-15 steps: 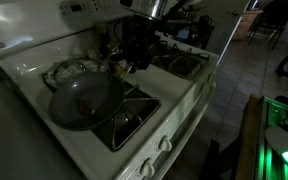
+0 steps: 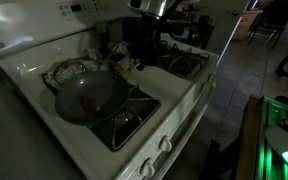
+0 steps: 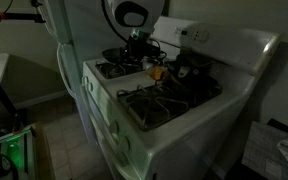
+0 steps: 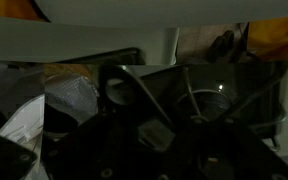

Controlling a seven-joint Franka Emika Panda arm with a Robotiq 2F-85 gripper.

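Note:
A dark round pan [image 2: 92,98] is over the left part of the white stove in exterior view 1, with a small brownish patch inside it. Its handle runs right and back to my gripper [image 2: 139,62], which is shut on it. In exterior view 2, the gripper [image 3: 140,48] is beside the pan [image 3: 114,54], above the far burners. The wrist view is very dark; a black curved shape [image 4: 134,88] crosses the middle, and the exact contact with the handle cannot be made out.
The stove [image 2: 169,118] has a bare front burner grate [image 2: 126,122] beside the pan and more grates [image 3: 169,100] at its other end. Small items, including an orange one [image 3: 156,72], stand behind. Knobs [image 2: 165,144] line the front edge.
The pan has shifted slightly right and its tilt has changed; the brownish patch inside shows more clearly. The arm's end has moved slightly right with it.

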